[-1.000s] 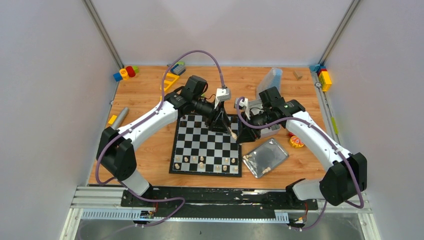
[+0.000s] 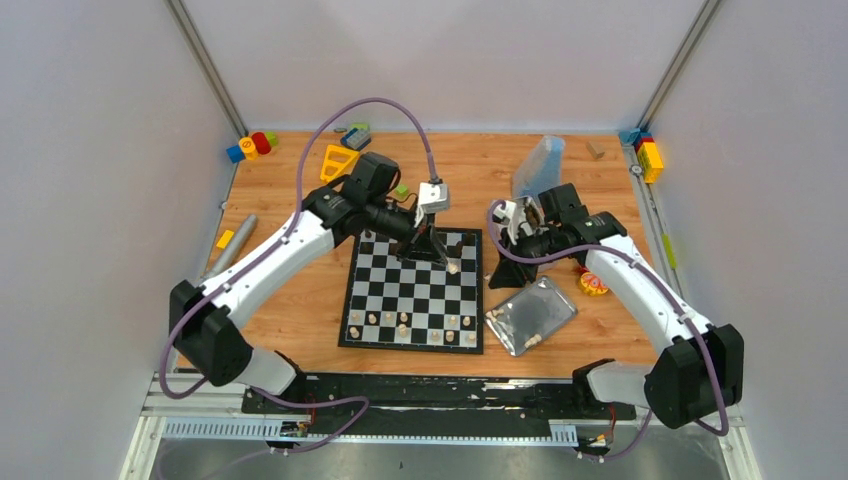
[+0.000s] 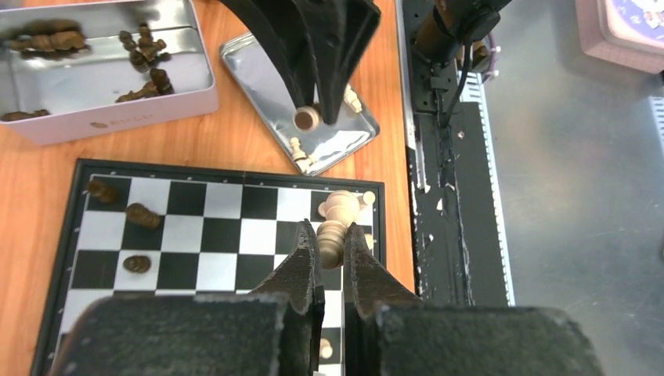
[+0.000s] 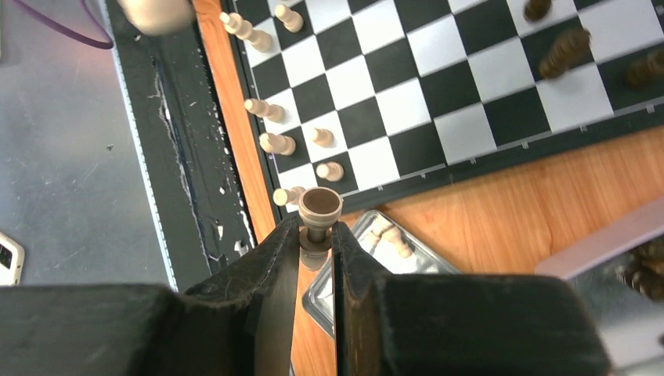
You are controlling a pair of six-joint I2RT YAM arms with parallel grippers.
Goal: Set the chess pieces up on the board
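My left gripper is shut on a pale chess piece (image 3: 339, 210), held over the chessboard (image 2: 415, 292). My right gripper is shut on another, shorter-looking pale piece (image 4: 315, 243), its flat brown underside facing up. In the top view, the left gripper's piece (image 2: 453, 267) hangs above the board's right part, while the right gripper (image 2: 492, 280) is just past the board's right edge. The two held pieces are apart. Several pale pieces (image 4: 270, 142) stand along the near side of the board, and a few dark pieces (image 3: 143, 216) along the far side.
A metal tray (image 2: 515, 312) with loose pale pieces lies right of the board. Behind it, a pink-sided box (image 3: 125, 124) holds several dark pieces. A blue container (image 2: 540, 167) and yellow parts (image 2: 338, 162) stand at the back. The board's middle is free.
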